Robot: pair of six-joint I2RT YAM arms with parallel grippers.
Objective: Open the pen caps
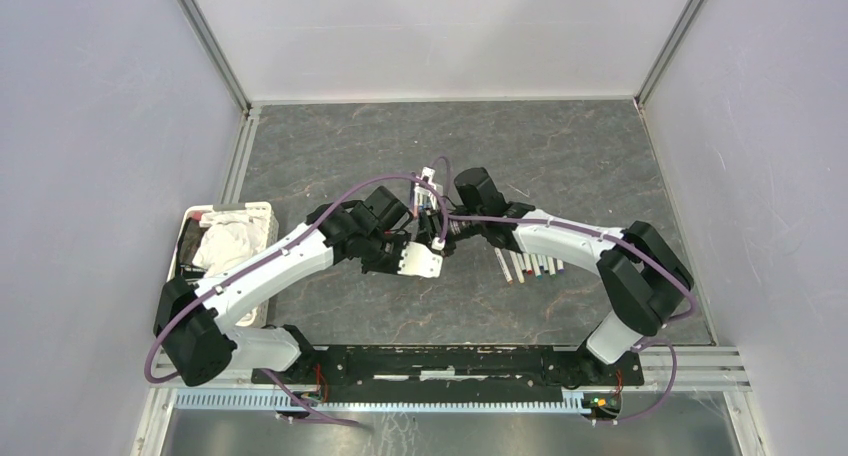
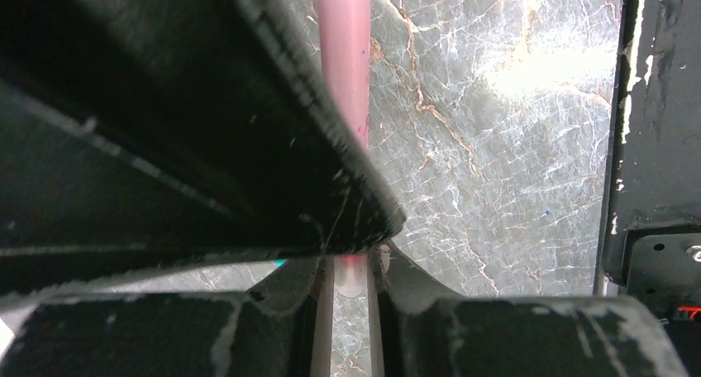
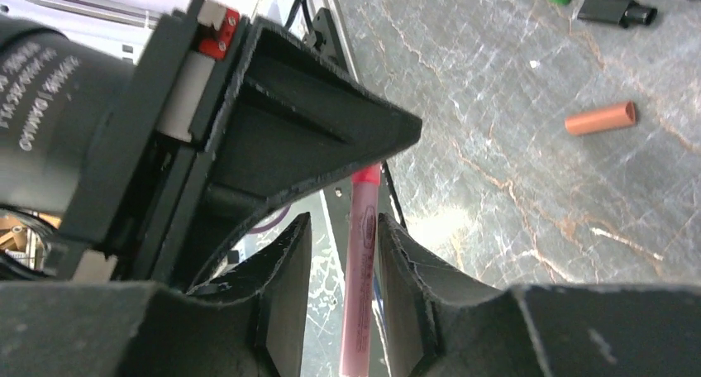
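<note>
Both grippers meet over the middle of the table in the top view. A pink pen (image 3: 357, 286) runs between them. In the left wrist view my left gripper has its fingertips close around the pen's red end (image 2: 350, 269); its exact grip is unclear. The pink barrel (image 2: 343, 46) continues beyond, partly hidden by a black finger. In the right wrist view my right gripper stands open, the pen between its fingertips, with a visible gap at the left finger. The red end is partly hidden behind the left gripper.
Several pens (image 1: 525, 261) lie in a row at the right. Loose caps, including an orange one (image 3: 601, 119) and a black one (image 3: 616, 11), lie on the table. A white basket (image 1: 258, 226) of cloth stands at the left.
</note>
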